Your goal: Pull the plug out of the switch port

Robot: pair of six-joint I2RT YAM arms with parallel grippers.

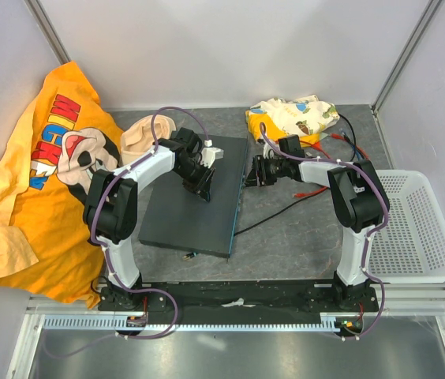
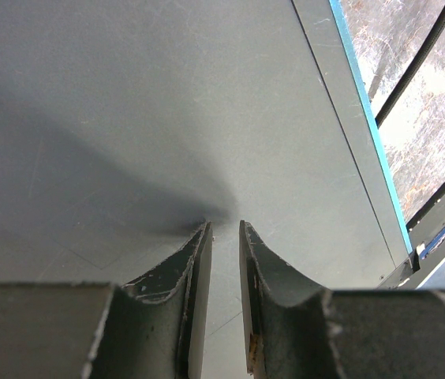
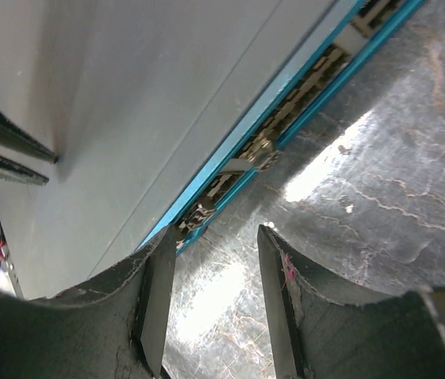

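Observation:
The grey switch (image 1: pixel 183 221) lies flat in the middle left of the table, with a blue-edged port strip along its right side, seen close up in the right wrist view (image 3: pixel 286 110). My left gripper (image 1: pixel 204 195) rests over its top face, fingertips close together at the surface (image 2: pixel 223 229), with a narrow gap and nothing seen between them. My right gripper (image 1: pixel 258 178) is beside the port side, fingers parted (image 3: pixel 218 235) over the lower end of the strip, nothing clearly between them. Metal connector pieces sit in the ports; I cannot tell which is the plug.
An orange cartoon cloth covers the left side. A beige bag (image 1: pixel 134 138) and a printed cloth (image 1: pixel 293 114) lie at the back. A white basket (image 1: pixel 408 245) stands at right. Black and red cables cross the table right of the switch; bare table shows at front right.

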